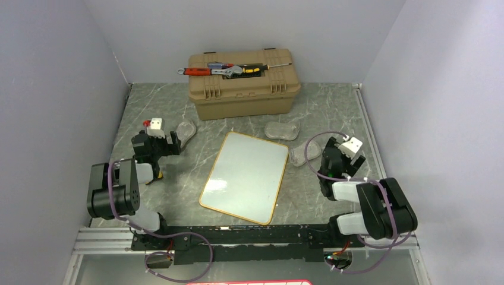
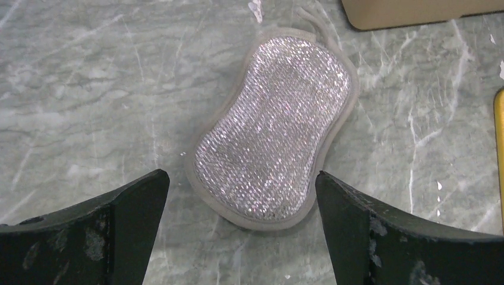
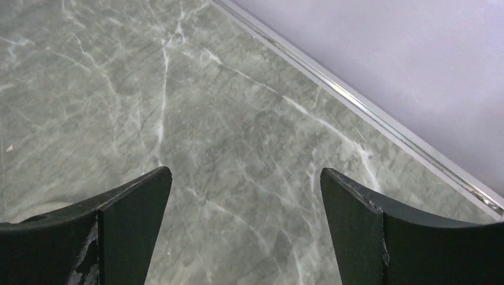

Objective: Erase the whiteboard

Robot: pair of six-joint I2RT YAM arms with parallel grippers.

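The whiteboard (image 1: 243,178) lies tilted on the table, with a thin yellow frame; its surface looks white, with a glare spot and no clear writing from above. A small yellow eraser (image 1: 160,176) is mostly hidden under my left arm. In the left wrist view, my left gripper is open over the table, with a grey mesh pad (image 2: 273,124) just ahead of its fingers and nothing gripped. My right gripper stands open and empty above bare table, near the right wall.
Two more mesh pads (image 1: 282,130) lie right of the board, the nearer one beside my right arm. Behind the board stands a tan toolbox (image 1: 243,107) with tools on its lid. Walls close in left, right and back.
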